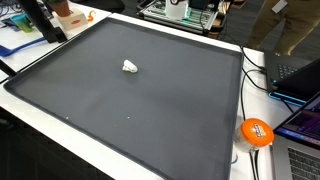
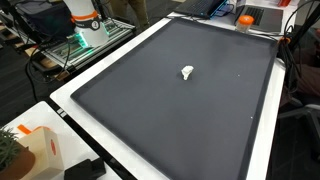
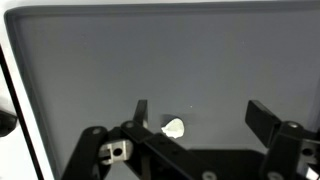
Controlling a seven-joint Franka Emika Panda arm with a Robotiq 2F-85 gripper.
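Observation:
A small white object (image 1: 129, 66) lies on the dark grey mat (image 1: 140, 110), toward its far side in exterior view 1. Exterior view 2 shows the same white piece (image 2: 187, 72) with bare mat all round it. In the wrist view my gripper is open, its black fingers (image 3: 140, 111) wide apart at the bottom of the picture. The white object (image 3: 173, 128) shows below, between the fingers and nearer the left one, partly bordered by the gripper's body. Nothing is held. The gripper's fingers do not show in either exterior view.
An orange-lidded jar (image 1: 254, 134) stands beside the mat near a laptop (image 1: 297, 160). A potted plant (image 2: 14, 154) sits by the near left corner in exterior view 2. The mat's raised rim surrounds wide free room.

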